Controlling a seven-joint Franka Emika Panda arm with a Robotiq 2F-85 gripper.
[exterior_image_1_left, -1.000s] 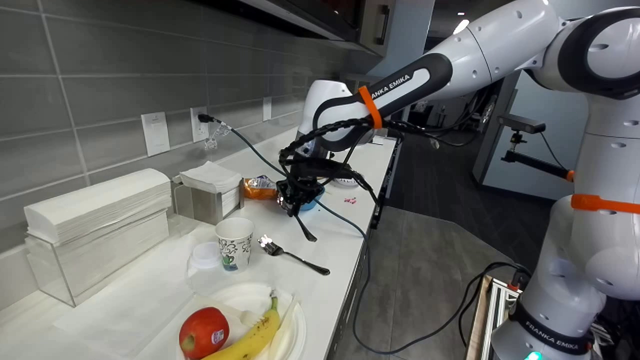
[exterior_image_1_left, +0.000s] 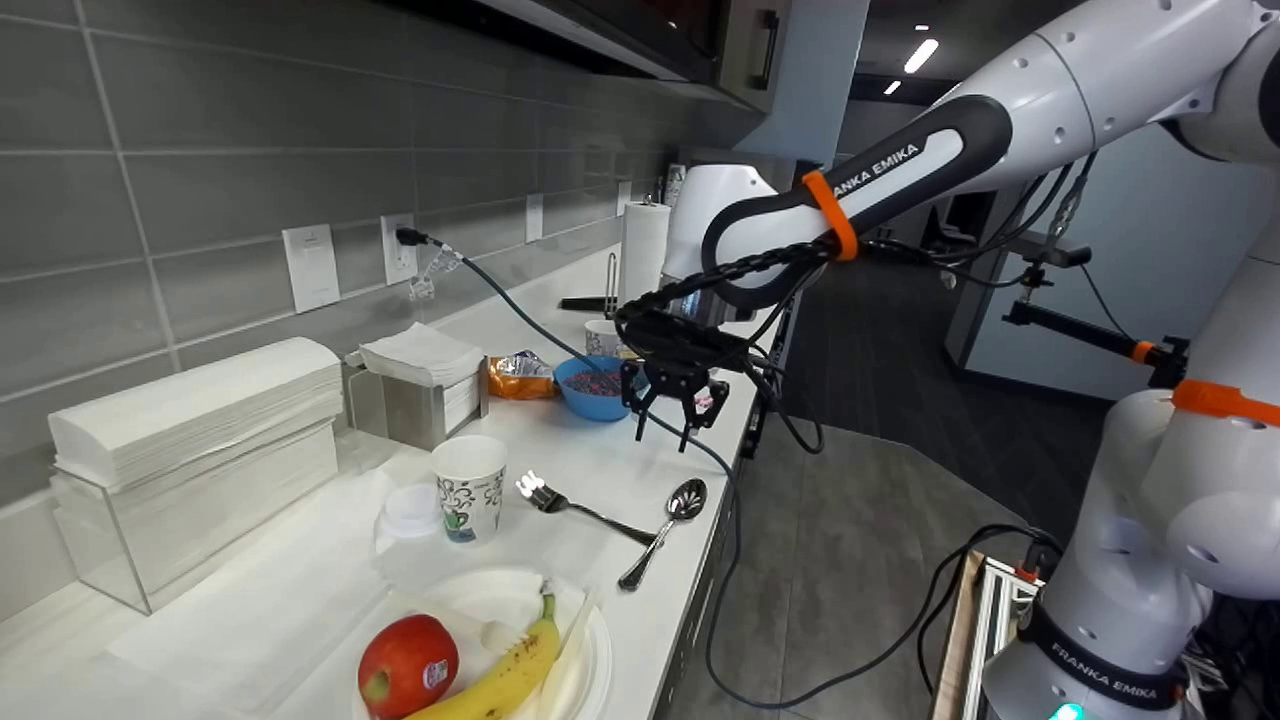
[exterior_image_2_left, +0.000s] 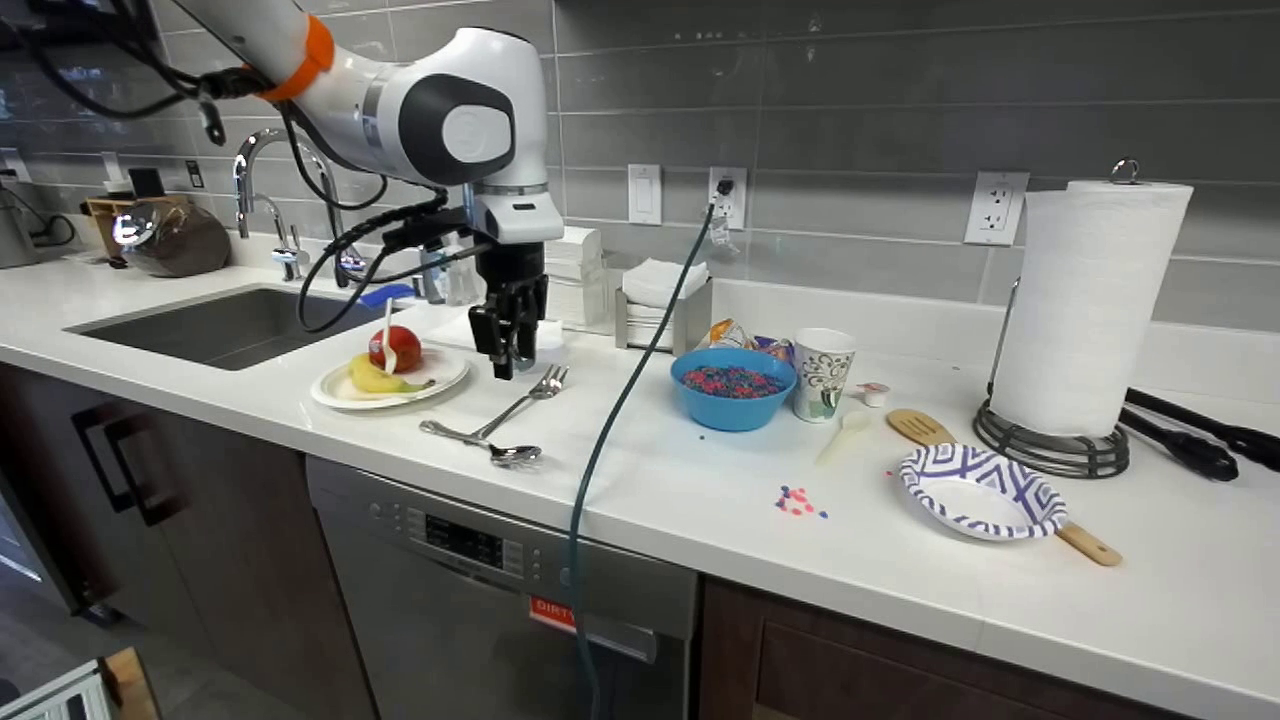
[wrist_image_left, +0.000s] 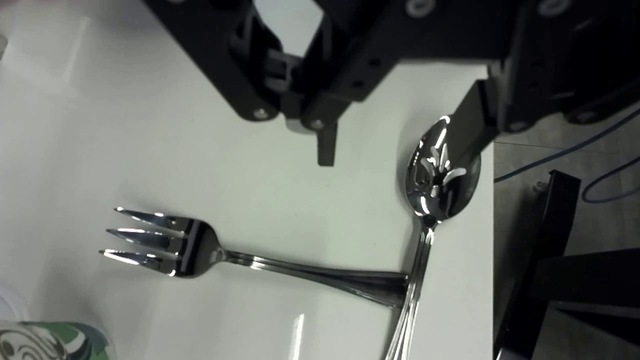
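Note:
A silver slotted spoon (wrist_image_left: 429, 210) lies on the white counter near its front edge. Its handle meets the end of the handle of a silver fork (wrist_image_left: 201, 246), whose tines point toward the wall. Above the counter, my gripper is open and holds nothing. In the wrist view one finger (wrist_image_left: 474, 123) covers part of the spoon's bowl, while the other finger (wrist_image_left: 325, 144) shows against bare counter. From exterior view 1, the gripper (exterior_image_1_left: 662, 440) appears clear of both the spoon (exterior_image_1_left: 684, 502) and the fork (exterior_image_1_left: 564, 498).
A patterned paper cup (exterior_image_1_left: 469, 486) stands by the fork tines. The plate (exterior_image_2_left: 450, 382) bears a red apple and a banana. A blue bowl (exterior_image_2_left: 732, 412) holds small coloured pieces. A dark cable (exterior_image_2_left: 612, 420) crosses the counter and hangs over its edge.
A second ago the gripper held a utensil near the blue bowl. Now the spoon rests by the fork's handle end, and the open gripper has shifted toward the counter's front edge.

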